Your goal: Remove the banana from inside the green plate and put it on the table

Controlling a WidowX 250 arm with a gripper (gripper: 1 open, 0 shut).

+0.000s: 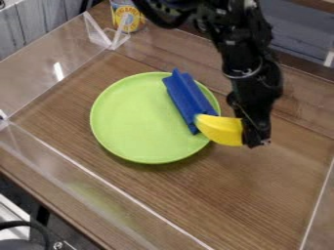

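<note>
The yellow banana [221, 128] is held at its right end by my black gripper [248, 140], which is shut on it. It overlaps the right rim of the green plate [131, 122] in this view, with most of its length over the table. How high it hangs cannot be judged exactly. The blue block [190, 98] lies across the plate's upper right side, just left of the gripper. My gripper hides part of the table behind it and the banana's right end.
Bare wooden table [261, 200] lies open to the right of and below the plate. A yellow can [125, 15] stands at the back left beside a clear plastic piece [107, 37]. Clear walls border the table's left and front.
</note>
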